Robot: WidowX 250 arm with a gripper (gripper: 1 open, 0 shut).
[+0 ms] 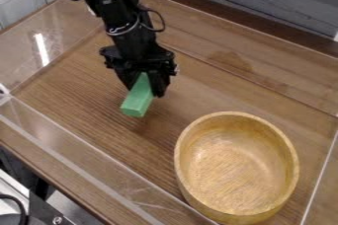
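The black robot arm reaches down from the upper left, and its gripper (140,75) is shut on a green block (136,100). The block hangs slightly tilted below the fingers, over the wooden table; whether its lower end touches the surface I cannot tell.
A large yellow oval bowl (235,126) stands at the lower right. The wooden table (211,71) is otherwise clear behind and to the left of it. Clear edging runs along the left and front, and a grey wall is at the back. A black cable lies at the bottom left.
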